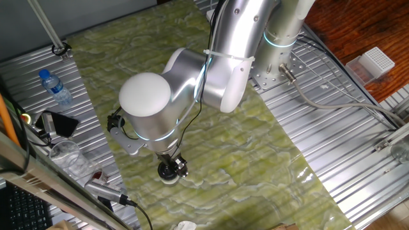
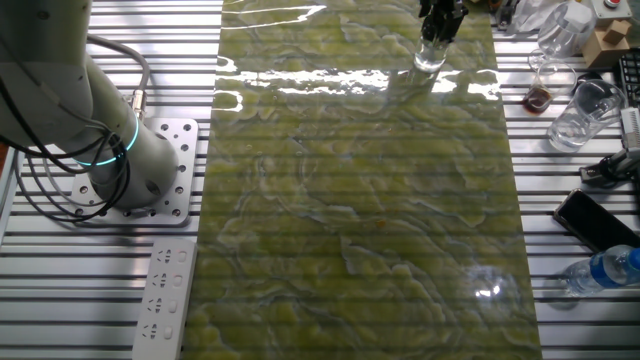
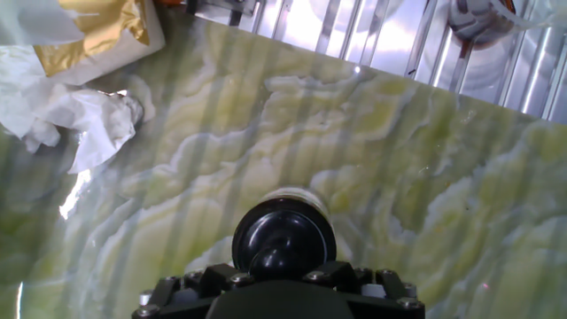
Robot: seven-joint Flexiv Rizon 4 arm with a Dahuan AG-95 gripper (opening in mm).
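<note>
A round object with a glossy black top [image 3: 283,232] and a pale rim stands right in front of my gripper in the wrist view. The black fingers [image 3: 217,278] come up on both sides of its narrow knob. Whether they press on it cannot be told. In exterior view 2, the clear glass lower part [image 2: 430,56] shows below the dark gripper [image 2: 442,22], near the mat's far edge. From exterior view 1, the black top [image 1: 167,171] is seen beside the gripper [image 1: 180,167]. It cannot be told whether the object's base touches the mat.
Crumpled white tissue [image 3: 97,124] and a gold-and-white packet [image 3: 97,40] lie at the wrist view's upper left. Beyond the green marbled mat [image 2: 350,220] are glasses [image 2: 588,112], a phone [image 2: 597,222] and a water bottle [image 2: 606,268]. Most of the mat is bare.
</note>
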